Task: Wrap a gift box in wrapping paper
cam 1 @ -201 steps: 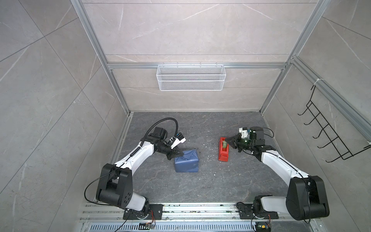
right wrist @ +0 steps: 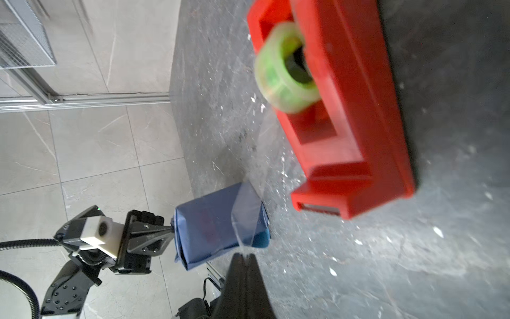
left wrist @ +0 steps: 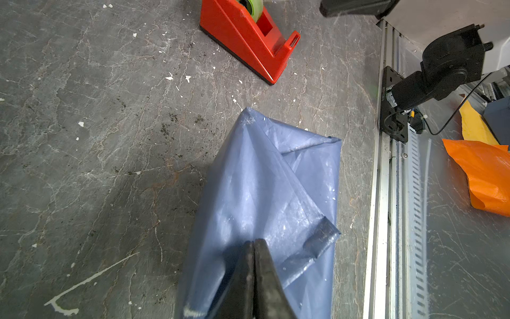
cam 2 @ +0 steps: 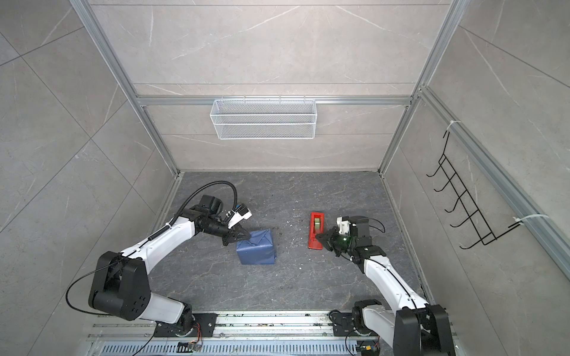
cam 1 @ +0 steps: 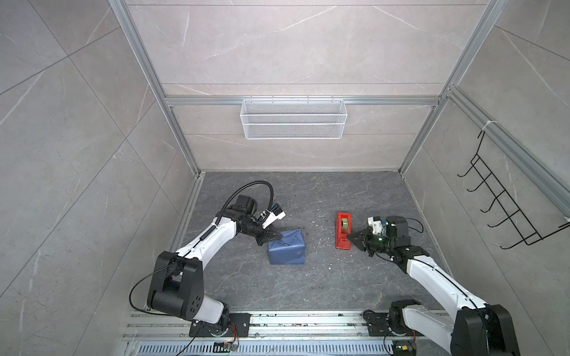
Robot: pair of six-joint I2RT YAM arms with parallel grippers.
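A box wrapped in blue paper (cam 1: pixel 287 251) rests on the grey floor, its folded end and loose flap (left wrist: pixel 321 234) facing up in the left wrist view. My left gripper is against that end; its fingertips look close together, and I cannot tell whether paper is pinched between them. My right gripper is shut on a clear strip of tape (right wrist: pixel 249 207). The strip runs up towards the green tape roll (right wrist: pixel 281 79) in the red dispenser (right wrist: pixel 361 133), and the gripper is by the dispenser's cutter end.
A white wire basket (cam 1: pixel 294 118) hangs on the back wall, and a black hook rack (cam 1: pixel 504 195) on the right wall. Bare floor (cam 1: pixel 320 273) lies between the box and the dispenser and in front of them.
My right gripper has moved from beside the tape roll towards the front of the dispenser. The dispenser has shifted slightly forward. The left arm and the box look unmoved.
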